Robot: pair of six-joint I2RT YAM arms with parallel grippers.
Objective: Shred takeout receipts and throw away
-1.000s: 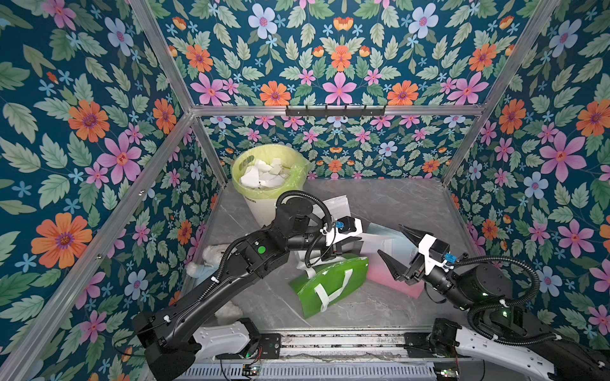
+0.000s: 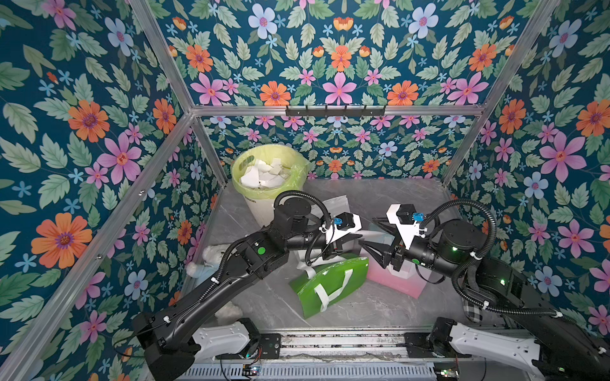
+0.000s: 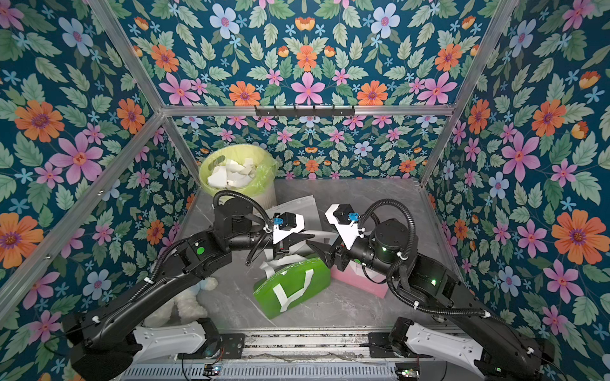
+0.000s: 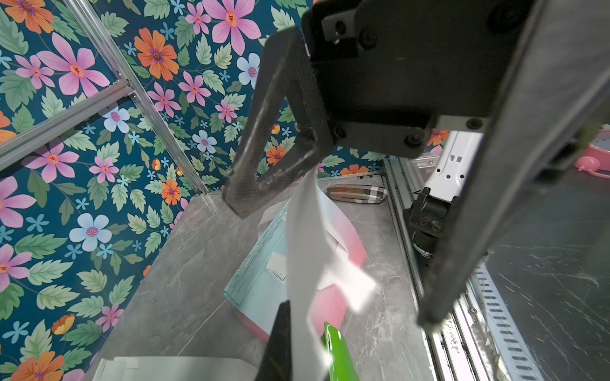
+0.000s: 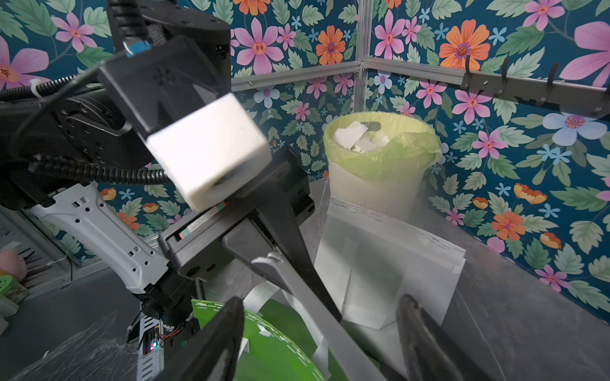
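A white paper strip (image 4: 306,247) sticks out from my left gripper, which is shut on its end. My right gripper faces it from the right, its blurred fingers (image 5: 222,339) spread apart. The strip (image 5: 317,304) runs into the gap between those fingers, and I see no grip on it there. In the top left view the two grippers almost meet above the table. A bin (image 2: 260,209) with a yellow-green liner stands at the back left, white paper scraps (image 2: 263,172) lying inside.
Below the grippers sit a green bag (image 2: 330,292) with white handles and a pink and pale blue box or bag (image 4: 260,285). A white paper bag (image 5: 387,260) lies before the bin. Plush toys (image 3: 190,301) are at the left. The back right table is bare.
My right gripper has moved left and toward the back, up to the left gripper, with its fingers closer together than before. The left arm is almost still.
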